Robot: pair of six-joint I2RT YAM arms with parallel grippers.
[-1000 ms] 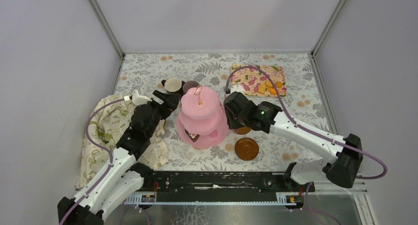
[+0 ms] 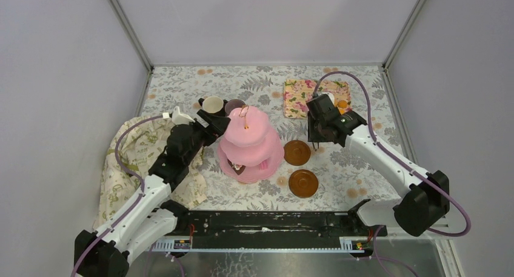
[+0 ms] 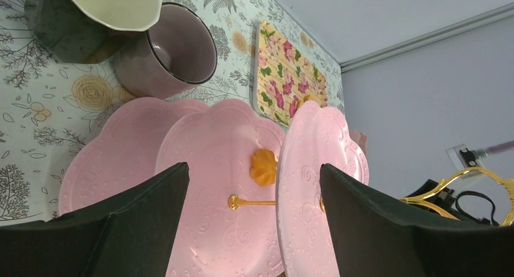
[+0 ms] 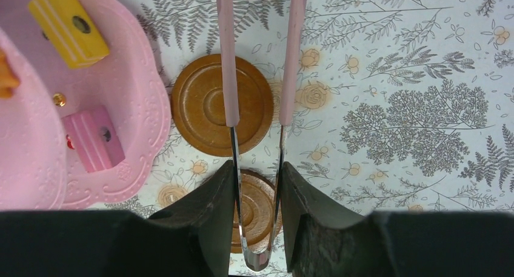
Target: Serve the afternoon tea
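A pink three-tier stand (image 2: 257, 140) holds pastries, among them a yellow cake (image 4: 68, 30) and a pink cake (image 4: 94, 140). My left gripper hangs beside its top tier, fingers apart with nothing clearly held. My right gripper, above the table right of the stand, is shut on tongs (image 4: 291, 59) with pink tips, nothing between those tips. Two brown saucers (image 4: 200, 107) lie beside the stand.
A dark green cup (image 3: 66, 34) and a mauve cup (image 3: 151, 65) stand behind the stand. A floral board (image 2: 297, 92) with orange items lies at back right; bunched cloth (image 2: 115, 180) fills the left side.
My right gripper has moved right and toward the back, away from the stand, with the tongs. My left gripper has shifted slightly to the right.
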